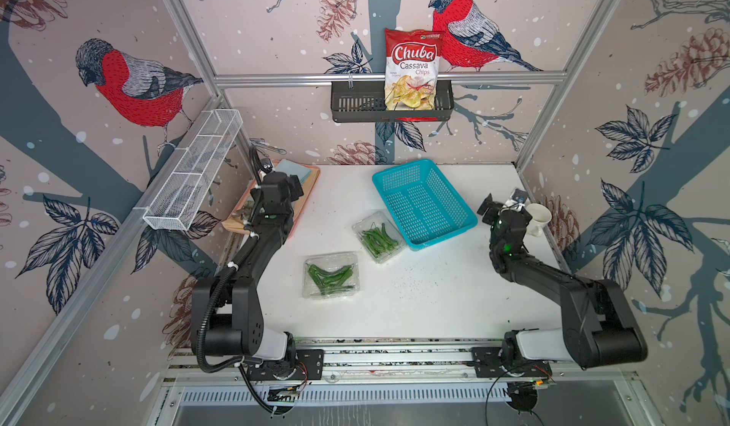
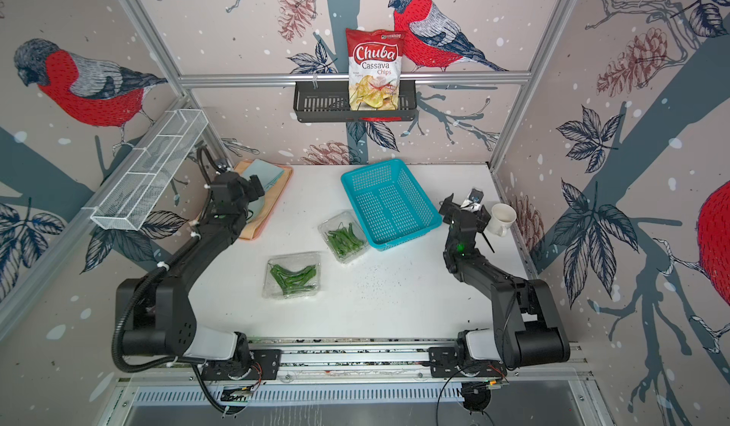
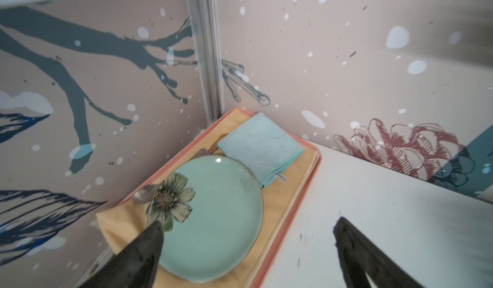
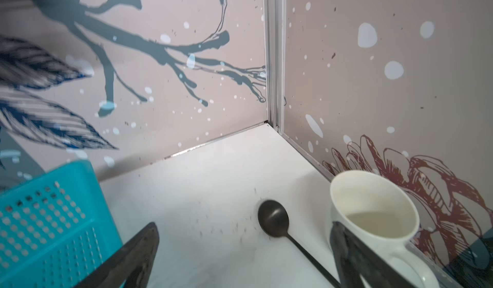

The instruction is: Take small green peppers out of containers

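Two clear plastic containers hold small green peppers. The nearer container (image 1: 307,285) lies front left of centre with its green peppers (image 1: 331,278) inside. Close to the basket's near left side sits the other container (image 2: 325,220), also with green peppers (image 2: 344,240) in it. My left gripper is over the board at the back left, its fingers (image 3: 146,254) spread with nothing between them. On the right side my right gripper stands open and empty between the basket and the mug. Both grippers are well apart from the containers.
An empty turquoise basket (image 1: 385,191) lies at the back centre. The left board (image 3: 295,198) carries a plate (image 3: 220,216) and a folded cloth (image 3: 262,146). A white mug (image 4: 349,226) and a dark spoon (image 4: 273,217) lie at the right. The table's front middle is free.
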